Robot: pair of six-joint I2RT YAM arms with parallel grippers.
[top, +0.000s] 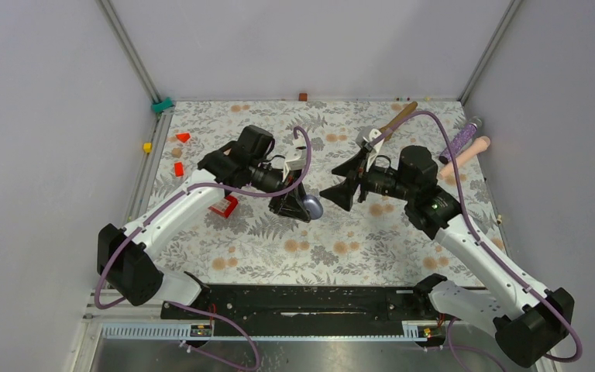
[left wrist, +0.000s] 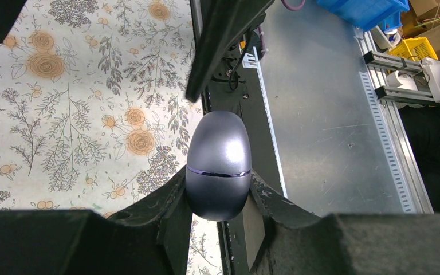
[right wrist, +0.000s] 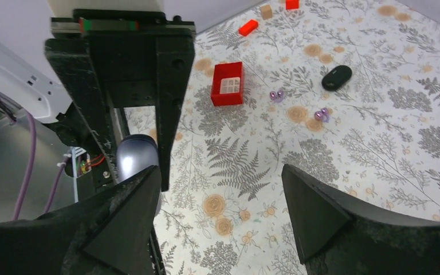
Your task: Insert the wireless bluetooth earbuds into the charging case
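The silver charging case (left wrist: 217, 166), its lid closed, is held in my left gripper (top: 298, 208), which is shut on it. My open right gripper (top: 331, 194) stands just to the right of the case, nothing between its fingers. In the right wrist view the case (right wrist: 134, 157) is partly hidden behind the fingers. Two small glossy purple earbuds (right wrist: 277, 95) lie apart on the patterned mat.
A red box (right wrist: 227, 91) and a black oval object (right wrist: 337, 77) lie on the mat. Small red blocks sit at the left. A wooden roller (top: 403, 110) and other cylinders lie at the back right. The front middle is clear.
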